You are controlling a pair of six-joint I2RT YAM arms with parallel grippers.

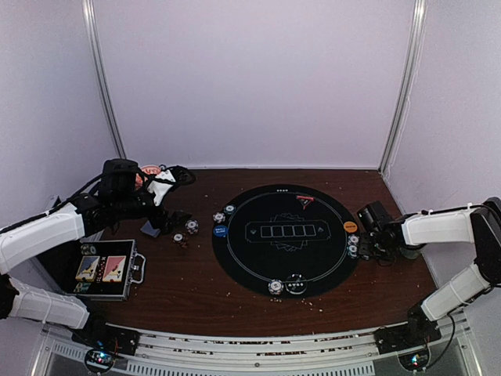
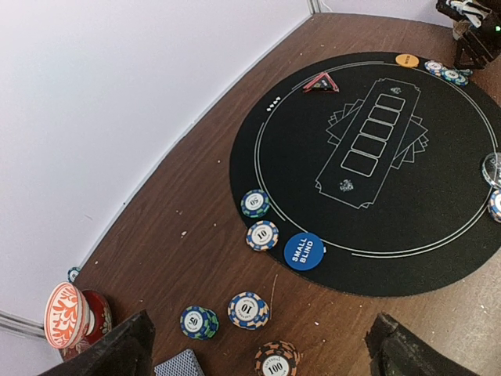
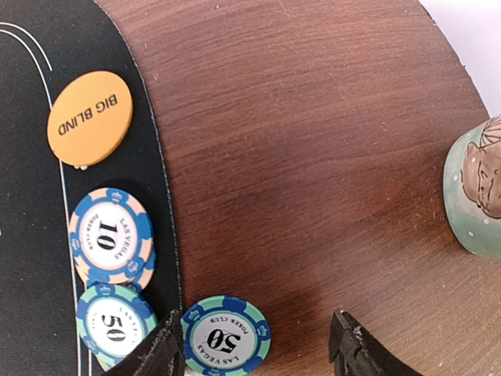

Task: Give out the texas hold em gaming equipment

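On the black poker mat point(image 1: 286, 266) lie an orange BIG BLIND disc point(image 3: 89, 117), a blue SMALL BLIND disc point(image 2: 304, 251) and chips. My right gripper is open, low at the mat's right edge, around a green 50 chip point(image 3: 226, 335) on the wood. Beside it are a 10 chip point(image 3: 111, 236) and another 50 chip point(image 3: 115, 319). My left gripper is open and raised left of the mat, above loose 10 point(image 2: 249, 310), 50 point(image 2: 199, 323) and 100 point(image 2: 277, 360) chips.
An open silver case point(image 1: 117, 293) lies front left. A red-topped round container point(image 2: 66, 313) stands back left, and a pale cylindrical object point(image 3: 470, 188) beside the right gripper. Bare wood lies along the front and back.
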